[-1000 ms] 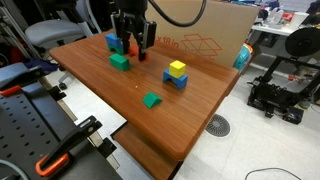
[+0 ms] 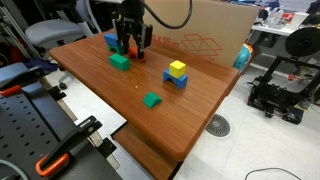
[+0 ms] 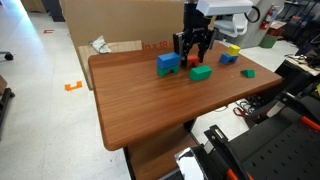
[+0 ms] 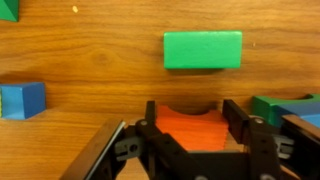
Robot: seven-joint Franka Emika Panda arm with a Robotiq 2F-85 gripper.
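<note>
My gripper is shut on a red block (image 4: 194,130), which sits between its fingers in the wrist view. In exterior view 2 the red block (image 3: 193,62) shows under the gripper (image 3: 187,48), close to the wooden table top; whether it touches the table I cannot tell. A green rectangular block (image 4: 203,50) lies just ahead of the fingers in the wrist view. At the right edge there, a blue block (image 4: 303,108) is partly on top of a green one (image 4: 266,108).
A yellow block (image 2: 178,69) rests on a blue piece (image 2: 175,81) farther along the table. A green triangular block (image 2: 152,100) lies apart near the front edge. Bare table (image 3: 125,95) stretches left in exterior view 2. A cardboard panel (image 2: 215,30) stands behind.
In exterior view 1 the gripper has shifted slightly among the blocks at the table's far end. The yellow block, its blue support and the green triangle have not moved.
</note>
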